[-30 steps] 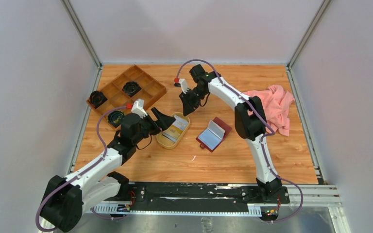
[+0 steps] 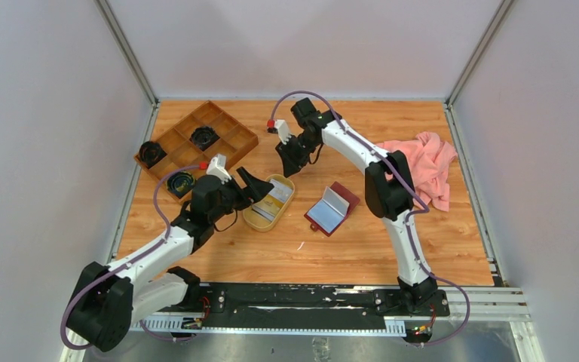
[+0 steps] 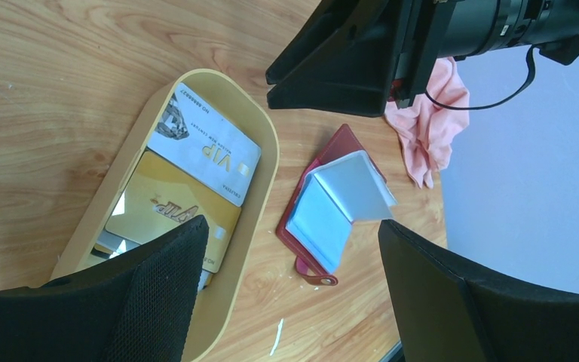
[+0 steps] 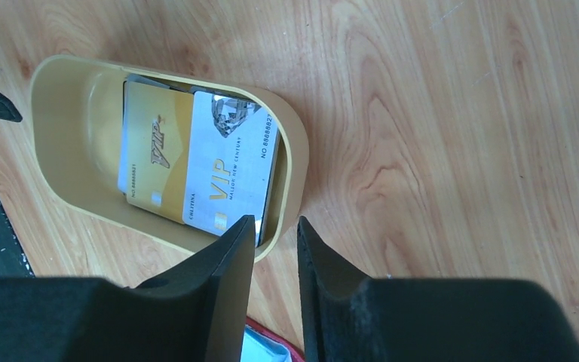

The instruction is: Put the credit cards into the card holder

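A silver VIP card (image 4: pixel 230 162) and a gold card (image 4: pixel 153 147) lie side by side in a beige oval box (image 2: pixel 285 207), with more cards partly hidden beneath them. Right of the box, the dark red card holder (image 2: pixel 350 197) lies spread open, its clear sleeves (image 3: pixel 320 221) showing pale blue. My left gripper stands part open by the box's left side, nothing between its fingers. At the box's far end hovers my right gripper, its fingers parted by a narrow empty gap, just past the rim in its wrist view.
A wooden compartment tray (image 2: pixel 230 130) with several black coils stands at the back left. On the right lies a crumpled pink cloth (image 2: pixel 426 166). A small white strip (image 2: pixel 301 246) rests on the table, whose front is otherwise clear.
My right gripper has drawn back slightly over the last second. The left arm has shifted only slightly; box, cards and holder have stayed put.
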